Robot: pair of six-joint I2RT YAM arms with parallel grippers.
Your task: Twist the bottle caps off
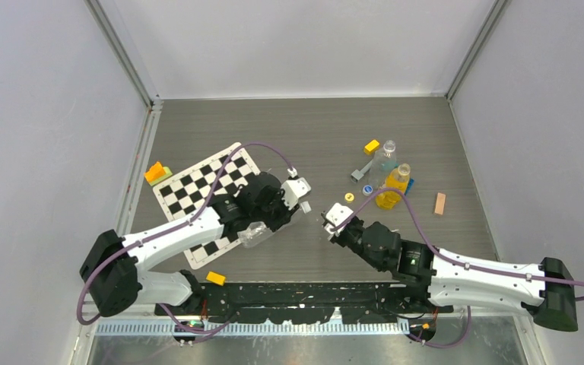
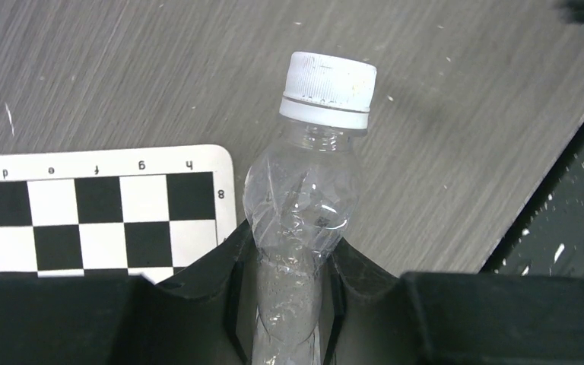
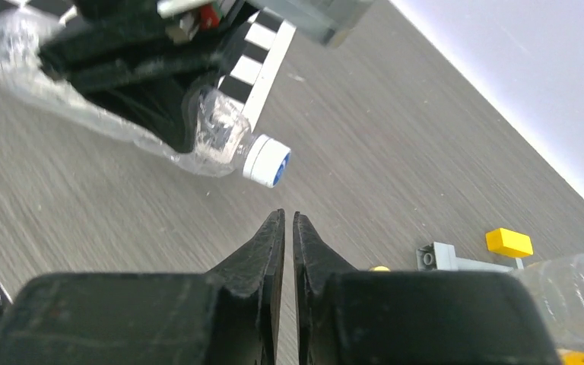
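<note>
A clear plastic bottle (image 2: 296, 198) with a white cap (image 2: 328, 87) is held between the fingers of my left gripper. In the top view this bottle (image 1: 255, 234) is mostly hidden under the left arm, its cap (image 1: 304, 206) pointing right and up. The right wrist view shows the cap (image 3: 266, 160) still on the bottle's neck, with a blue end. My right gripper is apart from that cap; its fingers stand a narrow gap apart with nothing between them.
A clear bottle (image 1: 382, 161) and an orange-yellow bottle (image 1: 393, 188) stand at the right. Near them lie a blue-and-white round piece (image 1: 368, 190), a small yellow ring (image 1: 349, 198), a grey piece (image 1: 361, 172) and a yellow block (image 1: 372, 147). A chessboard (image 1: 186, 175) lies left.
</note>
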